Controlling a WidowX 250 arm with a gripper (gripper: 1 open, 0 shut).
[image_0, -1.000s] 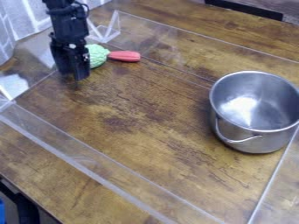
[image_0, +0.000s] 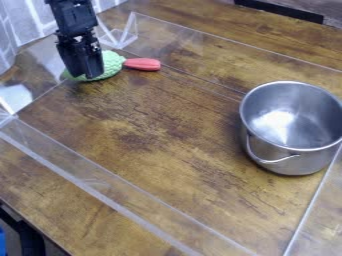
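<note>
At the upper left of the camera view, my black gripper (image_0: 83, 68) is lowered onto a pale green object (image_0: 110, 64) with a textured surface, which its fingers partly cover. A red piece (image_0: 142, 64), like a handle, lies just right of the green object. Whether the fingers are open or shut on the object is too small to tell.
A large steel pot (image_0: 290, 128) with a wire handle stands at the right. Clear plastic strips or walls border the wooden table (image_0: 160, 170) along the left and lower edges. The middle of the table is bare.
My gripper has shifted slightly up in the view, over the green object, whose visible shape now looks flatter. The pot has not moved.
</note>
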